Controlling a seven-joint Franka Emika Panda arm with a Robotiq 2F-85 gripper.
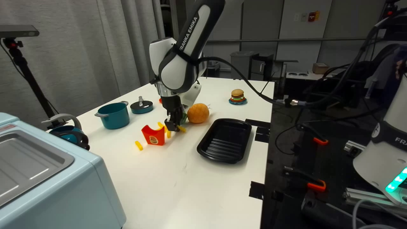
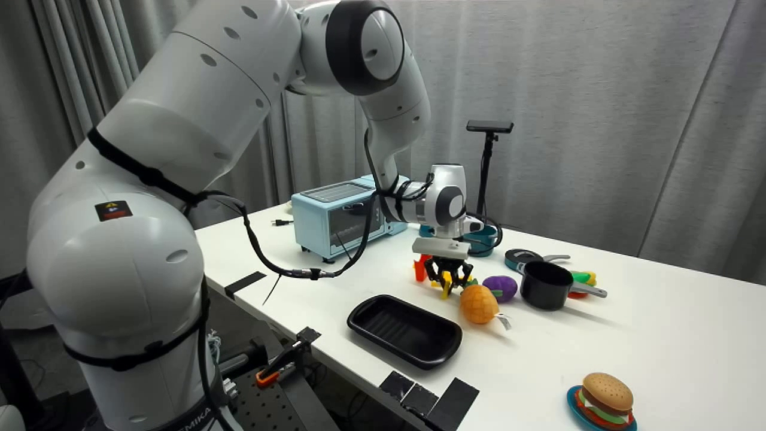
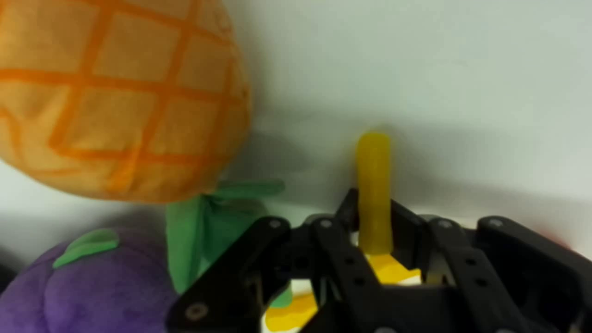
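In the wrist view a yellow toy fry is pinched upright in the picture between the black fingertips of my gripper, which is shut on it. More yellow fries lie below the fingers, partly hidden by them. Exterior view 1 shows the held fry sticking out from my gripper, low over the table. The red fry box stands just beside the gripper, and a loose fry lies on its near side.
A plush orange pineapple and a purple plush vegetable sit close by the gripper. The black tray is near the table edge. Beyond are a black pot, a teal pot and a toy burger. The near table is clear.
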